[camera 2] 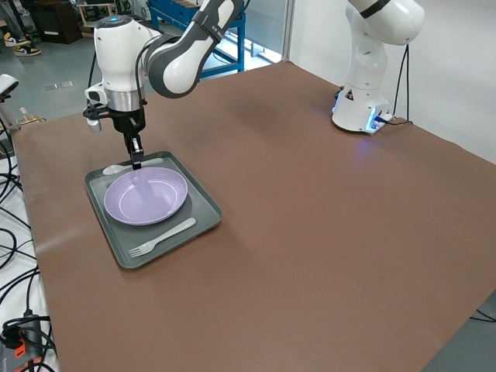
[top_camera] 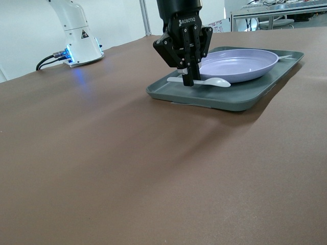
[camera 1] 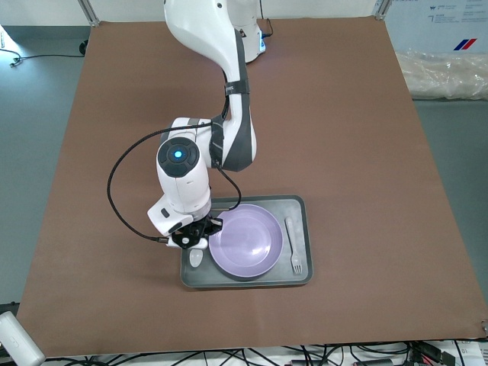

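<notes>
A grey tray [camera 1: 259,279] holds a lilac plate [camera 1: 245,241], a white fork [camera 1: 296,255] on one side and a white spoon [top_camera: 219,82] on the other. My black gripper [top_camera: 191,76] points straight down over the spoon beside the plate, its fingertips at the spoon's handle. In the right view the gripper [camera 2: 136,163] is at the tray's far side, over the spoon [camera 2: 112,170]. The left view shows the spoon's bowl [camera 1: 195,258] just past the wrist, the rest hidden. I cannot tell whether the fingers are open or closed on the handle.
The brown table [camera 2: 325,256] is mostly clear around the tray. A white robot base [camera 2: 360,108] with cables stands at the back. Cables and equipment lie along the table's edge beside the tray.
</notes>
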